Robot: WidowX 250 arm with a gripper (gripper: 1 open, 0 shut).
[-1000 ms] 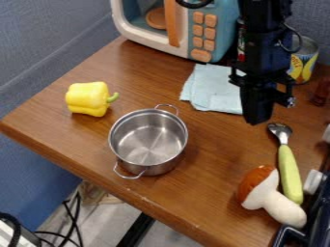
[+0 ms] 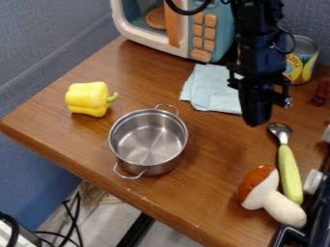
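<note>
My black gripper (image 2: 256,108) hangs at the right of the table, above the wood beside a folded pale blue cloth (image 2: 207,90), pointing down; whether its fingers are open or shut is hard to make out. A steel pot (image 2: 149,143) with two handles stands near the front left of centre. A yellow pepper (image 2: 88,97) lies to the left. Below my gripper lie a spoon with a yellow-green handle (image 2: 288,169) and a toy mushroom (image 2: 268,203) with an orange cap.
A toy microwave (image 2: 168,24) stands at the back, with a can (image 2: 300,60) and a small brown bottle (image 2: 321,93) at the back right. Dark objects (image 2: 304,232) crowd the front right edge. The table (image 2: 213,154) between the pot and the mushroom is clear.
</note>
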